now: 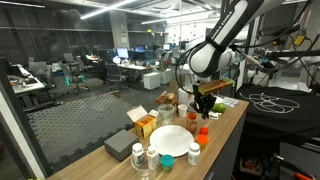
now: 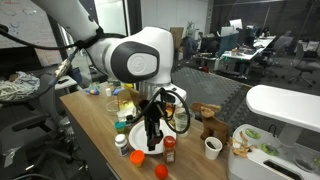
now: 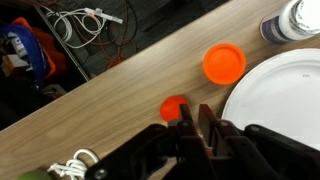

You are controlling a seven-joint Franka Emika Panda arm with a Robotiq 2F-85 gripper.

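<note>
A jar with a reddish lid (image 2: 169, 148) stands at the table's near side, close to the white plate (image 2: 151, 139). My gripper is nearly shut beside this jar, not holding it; only a brownish sliver shows between the dark fingers in the wrist view. Beside the fingers lies a small red round object (image 3: 173, 107). Farther off are an orange round lid (image 3: 224, 64) and a white bottle (image 3: 298, 18) next to the plate.
An orange-yellow box (image 1: 144, 122), a dark block (image 1: 120, 146) and more bottles (image 1: 152, 156) surround the plate. A white mug (image 2: 213, 147) stands right of the jar. Past the table edge are loose cables (image 3: 85, 25).
</note>
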